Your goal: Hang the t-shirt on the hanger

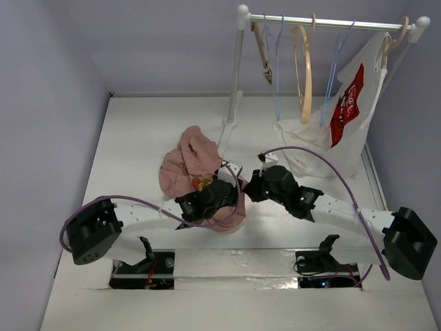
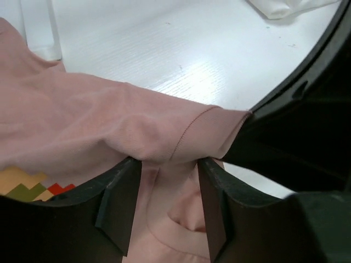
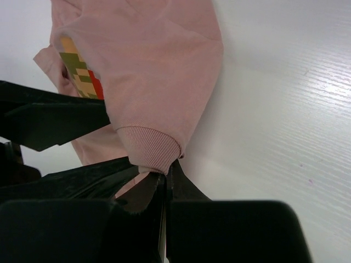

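A pink t-shirt (image 1: pixel 186 162) with a colourful print lies crumpled on the white table, left of centre. Its ribbed collar is pinched in my right gripper, which is shut on the cloth. My left gripper is part open beside that same raised collar, with pink fabric behind and between its fingers. In the right wrist view, the left gripper's dark fingers (image 3: pixel 55 115) reach in to the collar from the left. Wooden hangers (image 1: pixel 306 76) hang from the rack's rail (image 1: pixel 331 23) at the back.
Thin blue hangers (image 1: pixel 278 69) also hang on the rail. A white shirt with a red print (image 1: pixel 355 103) hangs at the rack's right end and drapes onto the table. The rack's left post (image 1: pixel 234 76) stands behind the pink shirt. Bare table shows right of centre.
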